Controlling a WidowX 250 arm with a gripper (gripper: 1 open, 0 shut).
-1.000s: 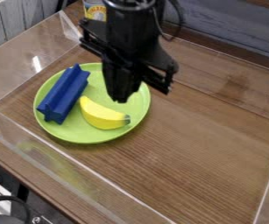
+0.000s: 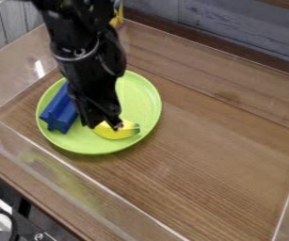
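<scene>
My black gripper (image 2: 99,118) reaches down over a green plate (image 2: 144,94) on the left of the wooden table, its fingertips low by a yellow banana (image 2: 121,129). The gripper looks shut; whether it touches the banana I cannot tell. A blue block (image 2: 58,111) lies on the plate's left part, left of the fingertips. The arm hides part of the plate and banana.
The wooden table (image 2: 216,141) is clear to the right and front of the plate. A grey wall (image 2: 222,28) runs along the back, and a yellow object at the top is partly hidden by the arm.
The arm has moved left and down from the upper right, so that its fingertips are now over the plate beside the banana. The blue block and banana look in place.
</scene>
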